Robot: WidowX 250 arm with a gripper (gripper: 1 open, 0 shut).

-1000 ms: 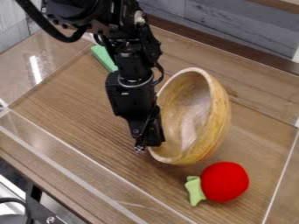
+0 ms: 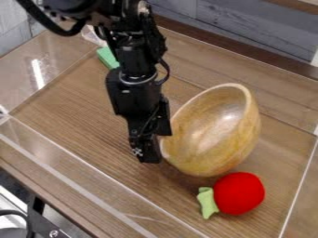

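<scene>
A pale wooden bowl [image 2: 221, 130] rests tilted on the brown table, right of the black arm. The gripper [image 2: 152, 149] hangs low at the bowl's left side, open, its near finger close to or touching the rim; whether the rim is between the fingers is unclear. A red tomato-like object [image 2: 239, 193] with a pale green part lies in front of the bowl.
A green object [image 2: 107, 56] lies at the back left, partly behind the arm, beside something white. The table [image 2: 62, 125] is otherwise clear to the left and behind the bowl. A wall runs along the back.
The bowl has settled from a more upright tilt to a lower lean, its top dropping rightward and down. The gripper has shifted slightly, staying at its left side.
</scene>
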